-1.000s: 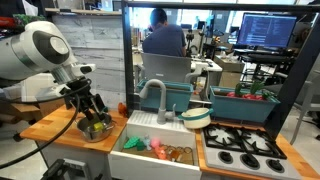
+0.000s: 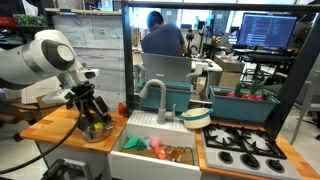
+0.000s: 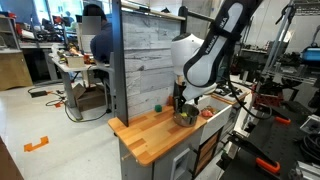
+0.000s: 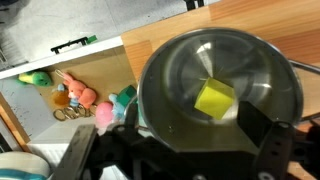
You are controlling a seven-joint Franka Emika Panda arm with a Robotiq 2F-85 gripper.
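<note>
A yellow-green block (image 4: 214, 98) lies inside a round metal pot (image 4: 176, 60) on the wooden counter. My gripper stands open above the pot, with its two dark fingers apart on either side of the view. The block shows in the gap ahead of the fingers, without contact that I can make out. In exterior view 1 the gripper (image 2: 88, 108) reaches down at the pot (image 2: 97, 131). From the other side, the pot (image 3: 186, 116) sits under the white arm, the yellow-green block visible inside it.
Right of the pot is a white sink (image 2: 127, 147) holding several toys, with a grey faucet (image 2: 157, 95) behind it. A white stove with black grates (image 2: 245, 149) stands further right. Teal planters and a bowl (image 2: 196, 118) line the back. A dark post (image 2: 127, 60) rises behind the counter.
The gripper has lowered slightly toward the pot. The pot and the sink's toys look unmoved.
</note>
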